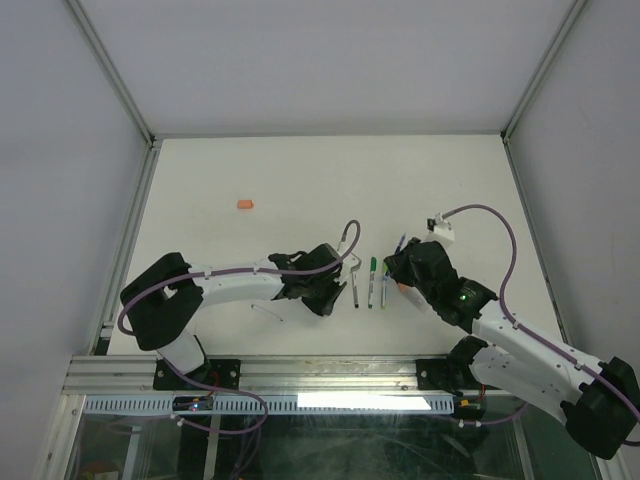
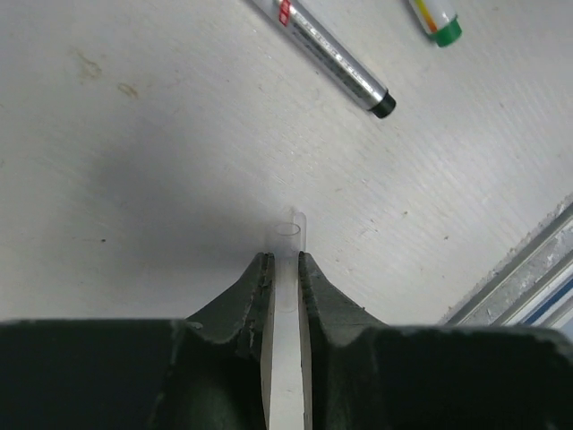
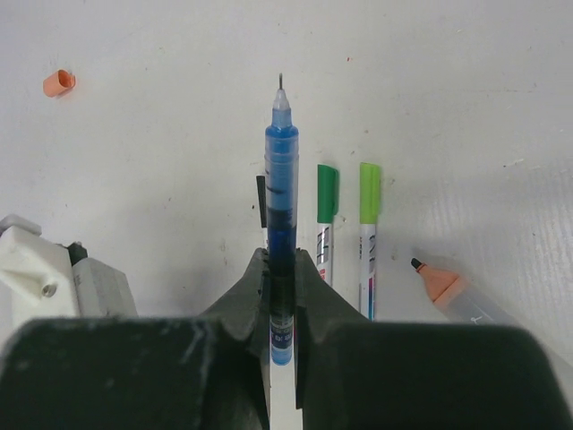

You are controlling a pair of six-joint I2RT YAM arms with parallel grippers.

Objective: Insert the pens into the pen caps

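Note:
A clear, hollow pen cap (image 2: 286, 237) stands between the fingertips of my left gripper, which is shut on it low over the table. Its open end shows. My right gripper is shut on a blue pen (image 3: 282, 179), whose thin tip points away from the fingers. In the top view the pen (image 1: 400, 243) sticks out from the right gripper, to the right of the left gripper (image 1: 338, 288). Pen and cap are apart.
Between the arms lie a black-capped marker (image 1: 355, 290), a green-capped marker (image 3: 328, 202) and a light-green-capped marker (image 3: 369, 202). An orange-tipped pen (image 3: 448, 291) lies under the right arm. An orange piece (image 1: 245, 204) is at the far left; a thin stick (image 1: 267, 313) lies near the front. The back table is clear.

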